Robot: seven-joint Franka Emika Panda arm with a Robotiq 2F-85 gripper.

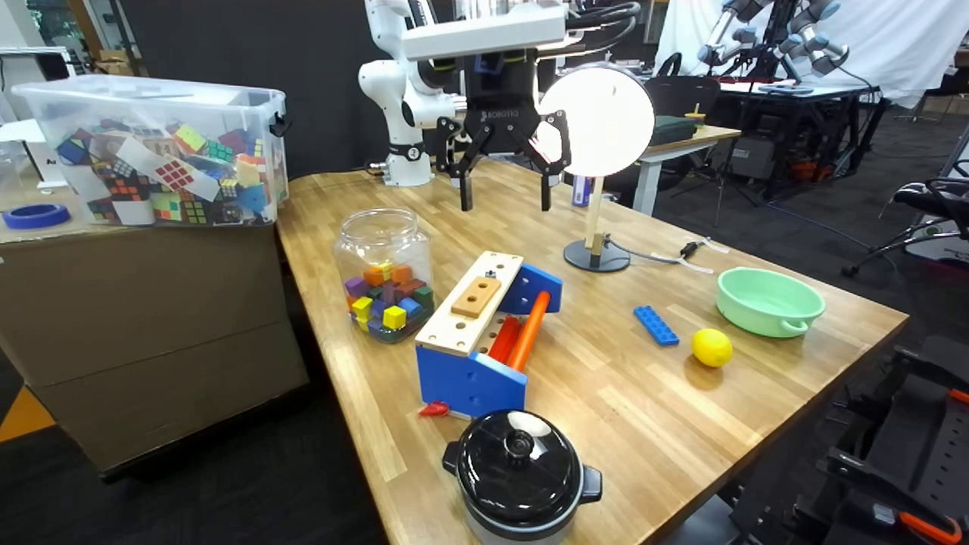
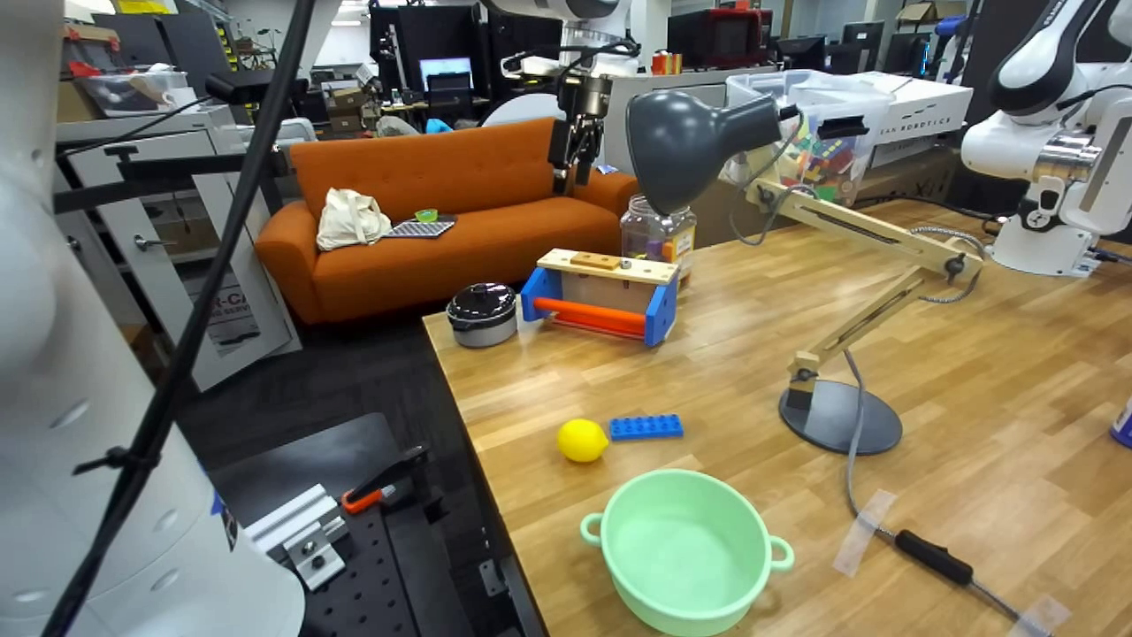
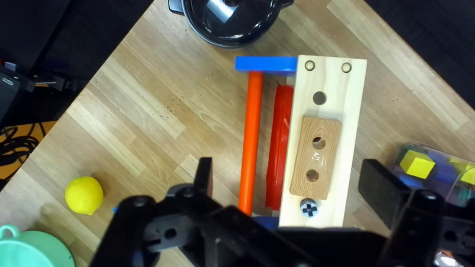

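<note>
My gripper [image 1: 505, 201] hangs open in the air, its two fingers wide apart and nothing between them. Below it in the wrist view lies a toy workbench [image 3: 351, 89] with a pale wooden top, blue end panels and an orange bar [image 3: 250, 147]. A small wooden block [image 3: 315, 160] with two holes rests on that top, beside a grey bolt head [image 3: 309, 207]. The clear jar [image 1: 382, 272] of coloured blocks stands beside the workbench. A blue brick [image 2: 646, 426] and a yellow lemon [image 2: 583, 440] lie near the green bowl [image 2: 684, 552].
A black-lidded pot [image 1: 519, 472] stands close to the workbench at the table's end. A desk lamp [image 2: 705, 143] reaches over the table, its base [image 2: 849, 419] and cable on the surface. Bare wood [image 1: 618, 363] lies between workbench and brick.
</note>
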